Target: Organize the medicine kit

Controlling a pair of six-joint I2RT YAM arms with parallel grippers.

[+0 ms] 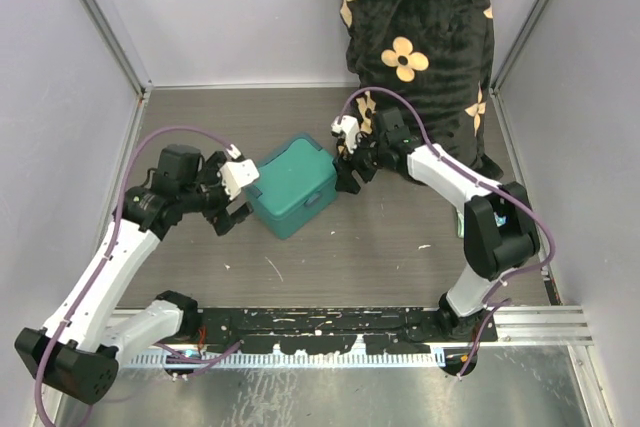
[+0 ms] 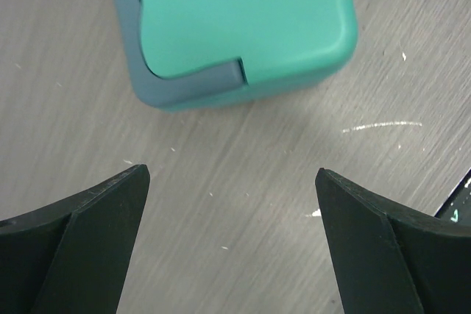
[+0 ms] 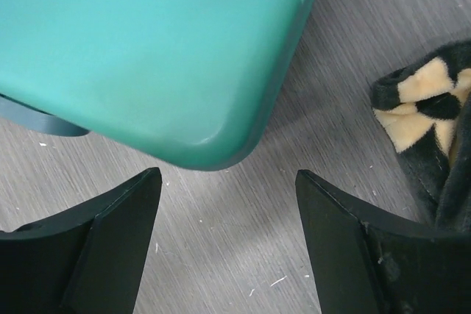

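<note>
A closed teal case [image 1: 290, 177] with grey latches sits tilted in angle on the middle of the floor. My left gripper [image 1: 226, 211] is open just left of it; in the left wrist view the case [image 2: 243, 27] lies ahead of the empty fingers. My right gripper [image 1: 350, 171] is at the case's right end; in the right wrist view its fingers stand apart below a rounded corner of the case [image 3: 191, 71], holding nothing.
A black plush cloth with tan flowers [image 1: 420, 57] fills the back right, beside the case and right gripper. A pale green item lies partly hidden under the right arm. The front floor is clear.
</note>
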